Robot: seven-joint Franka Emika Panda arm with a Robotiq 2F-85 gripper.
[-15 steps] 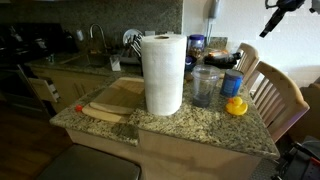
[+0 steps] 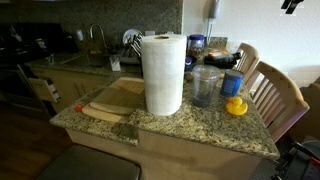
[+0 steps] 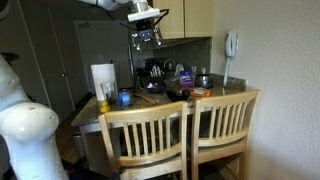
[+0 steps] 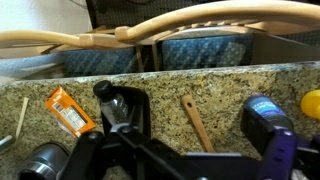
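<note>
High above the counter's right end, my gripper hangs in empty air, its fingers apart and nothing between them. Only a small part of the gripper shows at the top right corner of exterior view 1. Below it in the wrist view lie a wooden utensil, an orange packet, a dark bottle in a black tray and a blue can. A yellow rubber duck sits near the counter's front edge, with the blue can behind it.
A tall paper towel roll stands beside a clear pitcher. Left of the roll lies a wooden board. Chairs line one side of the counter. Bare counter shows around the duck.
Objects on the counter have not moved.
</note>
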